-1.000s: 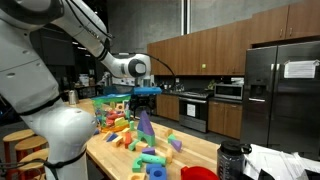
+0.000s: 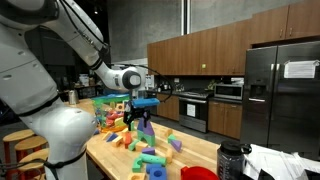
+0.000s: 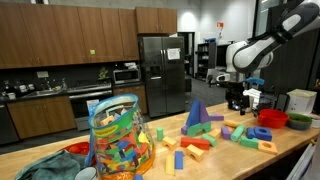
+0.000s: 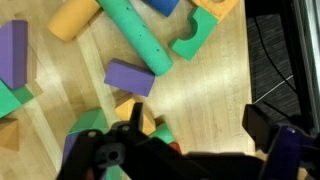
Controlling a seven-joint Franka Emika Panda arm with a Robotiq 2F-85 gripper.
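Observation:
In the wrist view my gripper stands open over the wooden table (image 4: 205, 105), nothing between its fingers. A purple block (image 4: 129, 77) and a long green block (image 4: 137, 36) lie ahead of the left finger. An orange block (image 4: 135, 114) sits partly under that finger, with green pieces beside it. Farther up are a green arch (image 4: 193, 34) and an orange cylinder (image 4: 74, 18). In exterior view 1 the gripper (image 2: 138, 112) hangs above the blocks, close to a tall purple piece (image 2: 146, 128); its fingers are too small to make out there.
Exterior view 2 shows a clear bag of colored blocks (image 3: 122, 140) at the front left and a green bowl (image 3: 298, 121) at the right. A black canister (image 2: 231, 160) and a red piece (image 2: 198, 173) are near the front right in exterior view 1. Table space between my fingers looks bare.
The arm has come down over the past second, bringing the gripper nearer the table blocks. The blocks in exterior view 1 look unmoved.

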